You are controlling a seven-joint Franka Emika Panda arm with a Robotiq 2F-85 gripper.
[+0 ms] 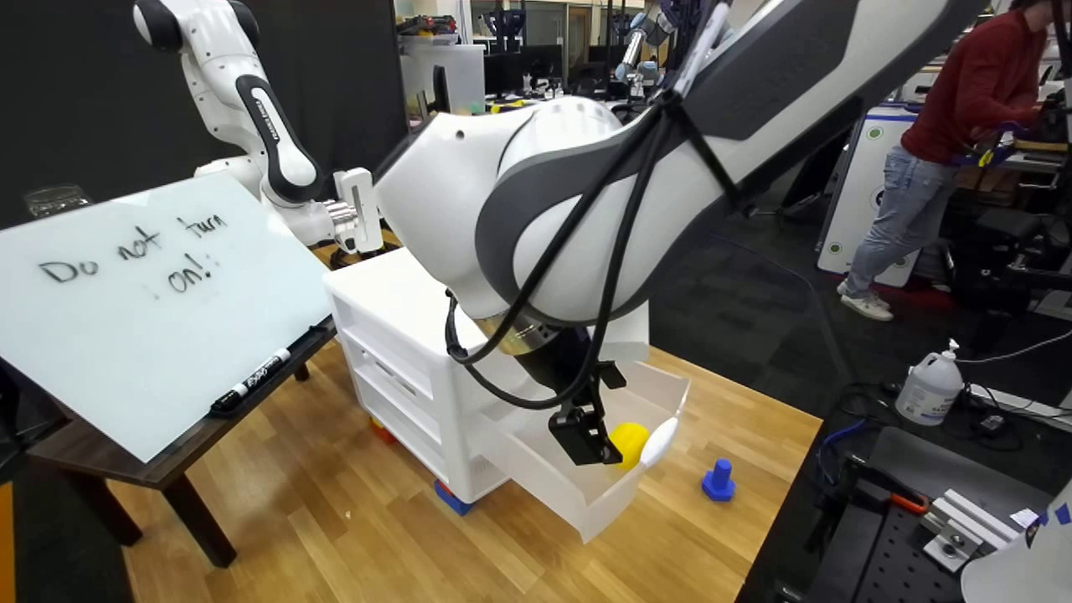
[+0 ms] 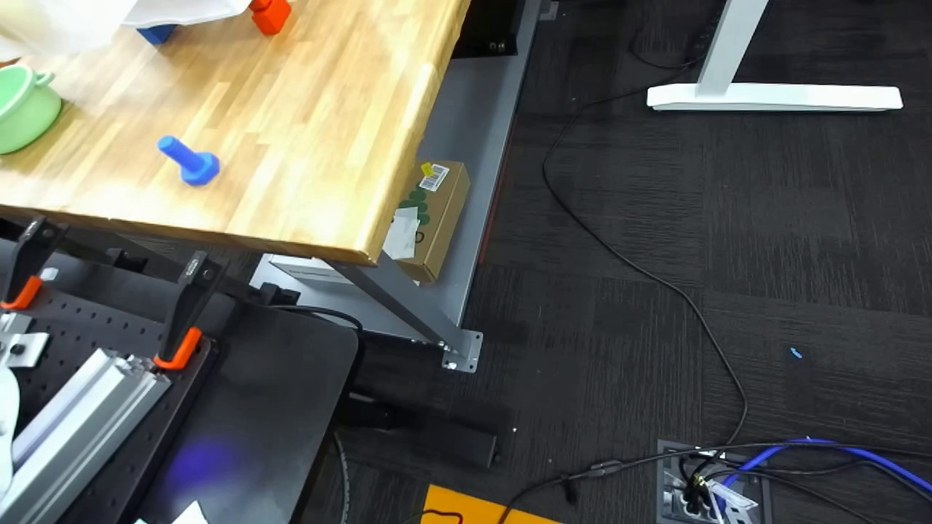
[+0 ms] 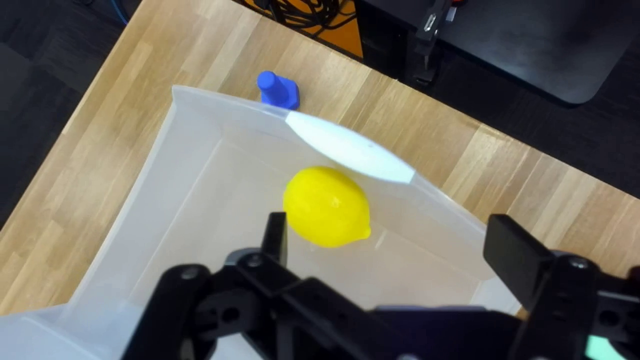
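A yellow lemon [image 3: 327,207] lies in the pulled-out white drawer [image 3: 180,204], close to its front wall. My gripper is above the drawer, its fingers spread wide with nothing between them. In the wrist view the lemon shows just beyond the fingertips, nearer the left finger [image 3: 276,237]. From exterior view 1, the gripper [image 1: 595,412] hangs at the drawer, and the lemon [image 1: 630,444] is partly hidden behind a finger. The white drawer cabinet [image 1: 402,332] stands on the wooden table, partly covered by my arm.
A blue bolt-shaped piece [image 1: 718,481] stands on the table in front of the drawer. Left of the cabinet is a whiteboard [image 1: 161,291] on a small stand. Exterior view 2 shows a green pot [image 2: 26,109] and a red block [image 2: 270,14] on the table.
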